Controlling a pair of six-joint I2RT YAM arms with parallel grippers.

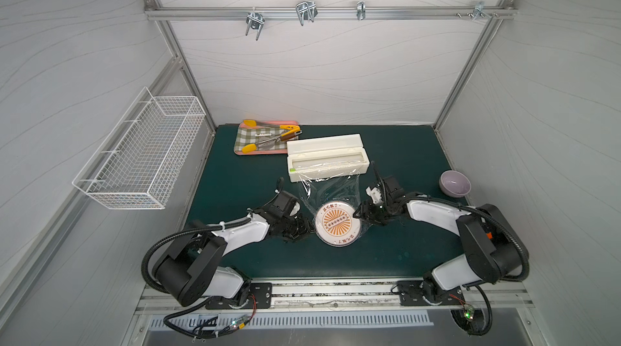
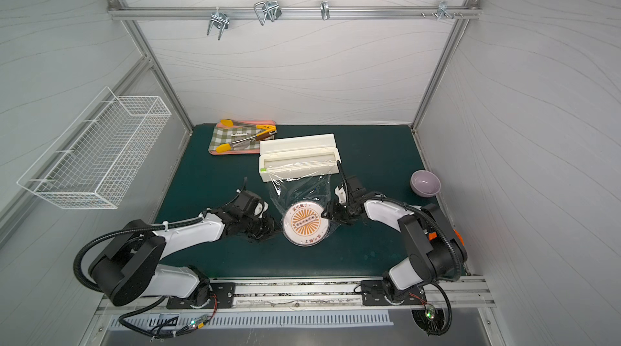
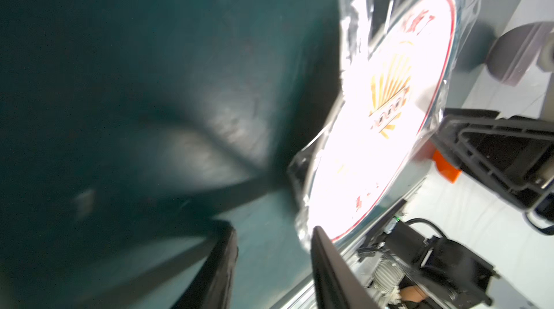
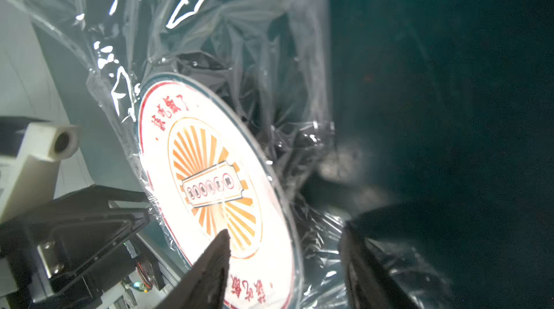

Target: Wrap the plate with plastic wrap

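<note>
The round white plate (image 1: 337, 223), with an orange sunburst and red characters, lies near the front middle of the table. Clear plastic wrap (image 4: 230, 26) runs from the open white wrap box (image 1: 328, 168) down to the plate and around its edges, loosely creased. At the plate's left, my left gripper stands part open, with table and the plate's wrapped edge showing between its fingers. My right gripper is open by the right rim; the plate's edge and crumpled film show beyond and between its fingertips. Whether the film passes under the whole plate is hidden.
Behind stands a tray (image 1: 236, 145) with a checked cloth and yellow-tipped tongs. A purple bowl (image 1: 455, 183) sits at the right edge, and a wire basket (image 1: 145, 152) hangs on the left wall. Table in front of the plate is clear.
</note>
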